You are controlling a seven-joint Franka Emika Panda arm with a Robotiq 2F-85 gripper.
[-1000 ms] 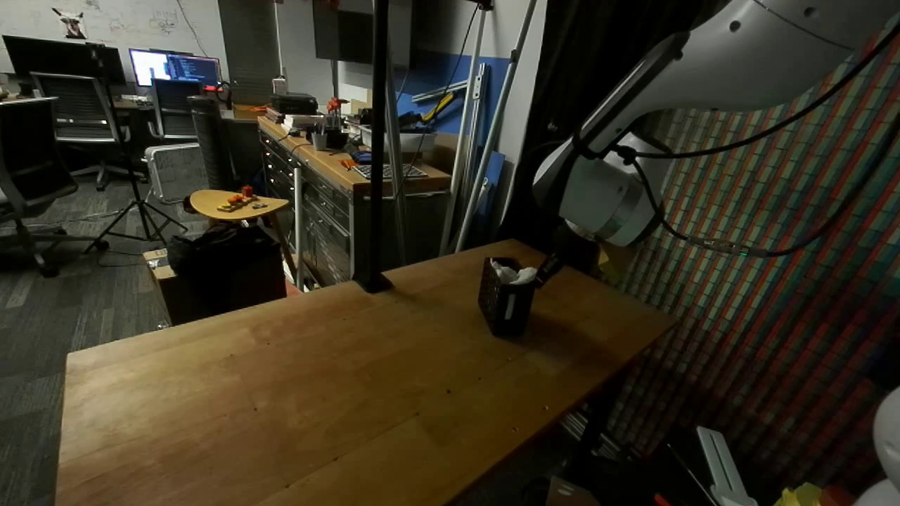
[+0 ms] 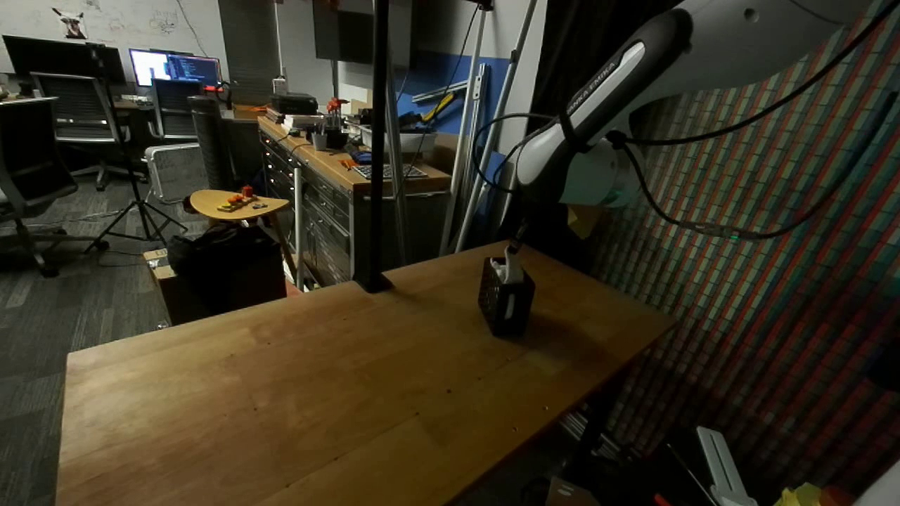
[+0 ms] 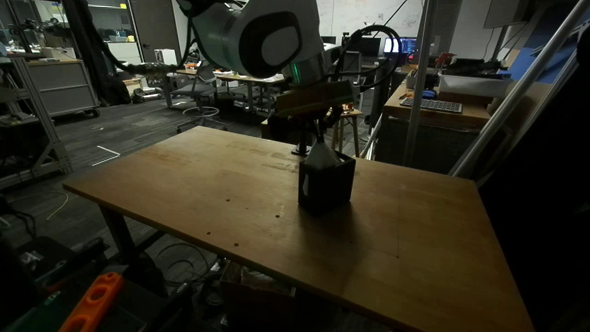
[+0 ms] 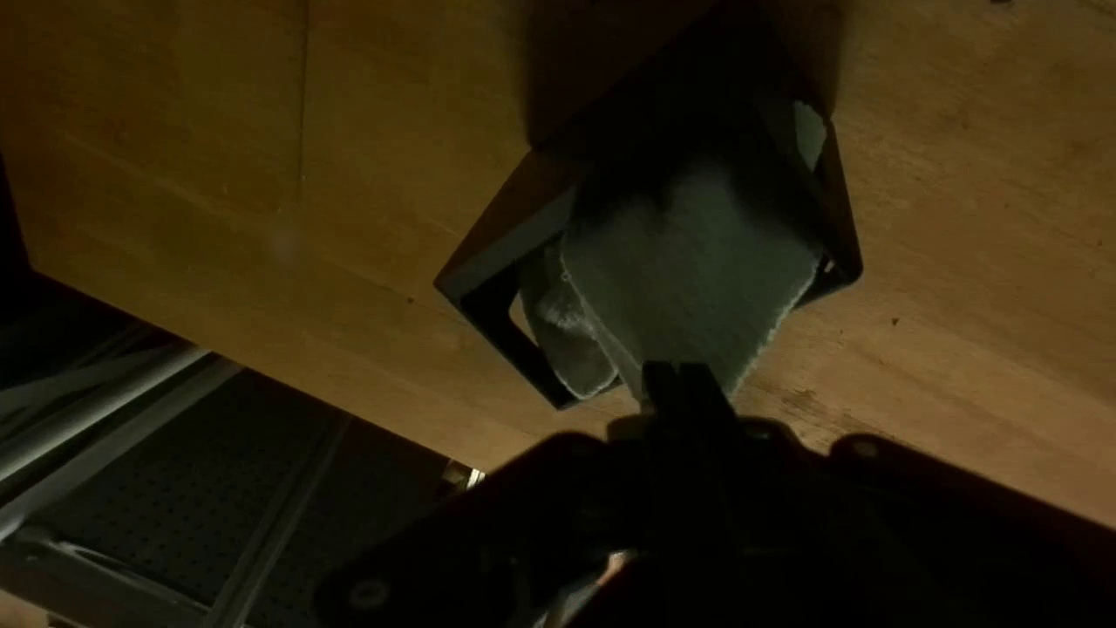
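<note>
A black open-topped box [image 2: 508, 306] stands upright on the wooden table, near its far right end in exterior view 1. Pale cloth [image 3: 321, 155] rises out of the box in a peak, its top pinched by my gripper [image 3: 319, 138]. From above, the wrist view shows the cloth [image 4: 690, 267] stretched from the box [image 4: 502, 251] up to the dark fingertips of the gripper, which are shut on it. Its lower part remains inside the box. Another fold of pale cloth [image 4: 570, 335] lies in one corner of the box.
The wooden table [image 2: 295, 379] is otherwise bare, with wide free room beside the box. A black post [image 2: 377, 211] stands at the table's back edge. Metal poles [image 3: 498, 105] rise beyond the table.
My gripper has moved from the right side of the box to above its opening and turned more upright. The cloth is now drawn up into a peak; the box has stayed put.
</note>
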